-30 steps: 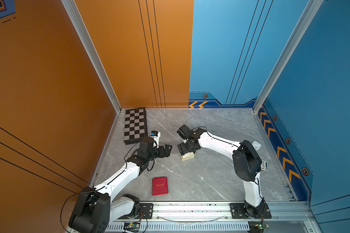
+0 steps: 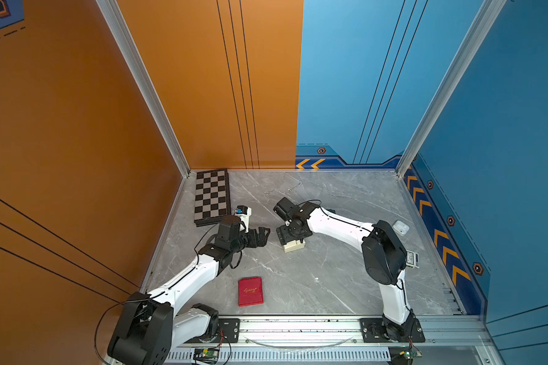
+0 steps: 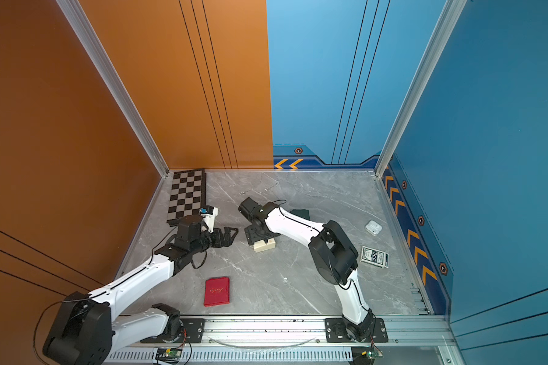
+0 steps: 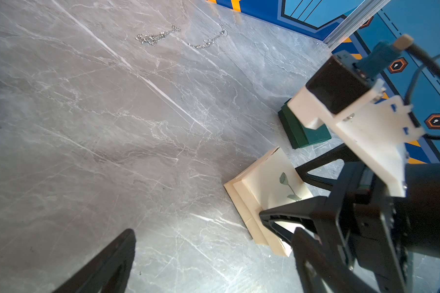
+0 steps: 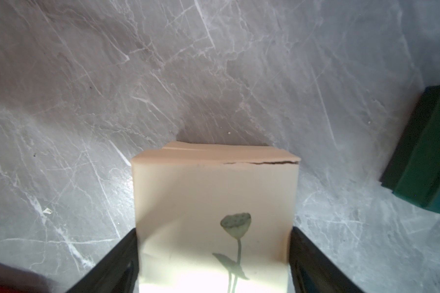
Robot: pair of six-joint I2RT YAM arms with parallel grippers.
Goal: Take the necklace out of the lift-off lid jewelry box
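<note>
A cream jewelry box (image 4: 259,193) with a lotus drawing on its lid (image 5: 195,195) rests on the grey table. My right gripper is open around it from above, a finger at either side of the lid; in the left wrist view the lid looks slightly offset on the base. My left gripper hangs open to the left of the box, nothing between its fingers. Two silver chains (image 4: 154,37) lie farther back on the table. The box's inside is hidden.
A checkered board (image 2: 210,196) lies back left, a red booklet (image 2: 250,291) front left. A dark green box (image 4: 298,131) sits just behind the jewelry box. A white case (image 3: 373,227) and a stack of notes (image 3: 374,256) are on the right. The front centre is clear.
The right arm has shifted slightly leftward over the box, which appears nudged a little with it. The left arm has not moved.
</note>
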